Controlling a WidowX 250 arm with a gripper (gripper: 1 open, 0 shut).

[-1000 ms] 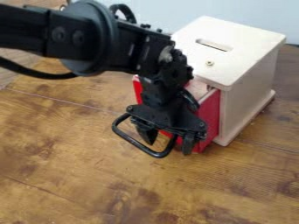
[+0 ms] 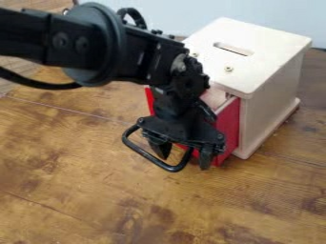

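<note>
A pale wooden box (image 2: 265,95) with a slot in its lid and a small brass knob stands at the upper right of the camera view. On its near-left side is a red drawer-like part (image 2: 227,120). My black gripper (image 2: 181,151) is down at that red part, in front of it and partly hiding it. Whether the fingers are apart or closed on something is hard to make out.
The wooden floor (image 2: 90,191) is clear to the front and left. A white wall (image 2: 211,11) runs behind the box. A black cable loops along the arm at the left.
</note>
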